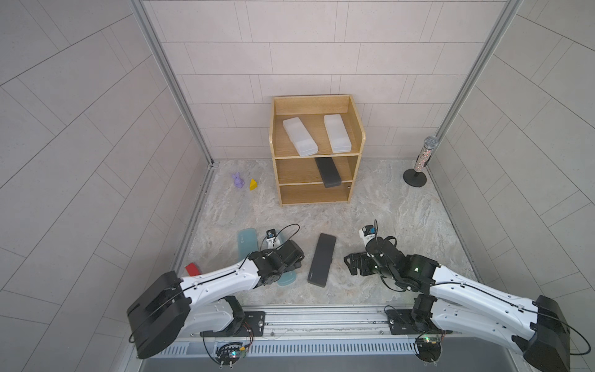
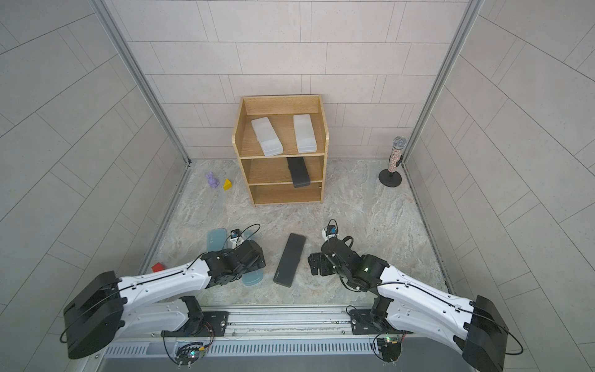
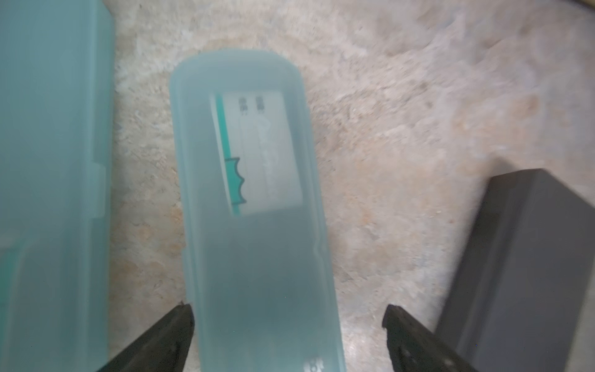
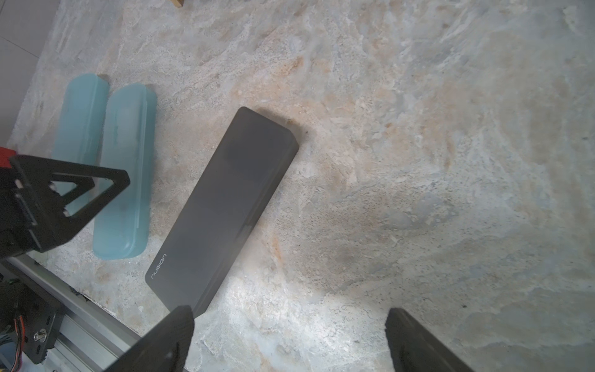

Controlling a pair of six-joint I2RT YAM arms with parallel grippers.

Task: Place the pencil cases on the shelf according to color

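Two translucent teal cases, the left one [image 1: 246, 238] and the one [image 3: 254, 260] under my open left gripper, lie front left; the latter runs between the fingertips. A dark grey case [image 1: 321, 259] lies centre front, left of my right gripper, which is open and empty. On the wooden shelf [image 1: 313, 193], two white cases [image 1: 300, 136] [image 1: 337, 133] rest on the top level and a black case [image 1: 328, 171] on the middle; the bottom is empty.
A purple figure [image 1: 238, 180] and yellow piece [image 1: 253, 184] are left of the shelf, a cylinder on a stand [image 1: 425, 158] right of it. A red object [image 1: 192, 269] lies far left. Bare table separates cases and shelf.
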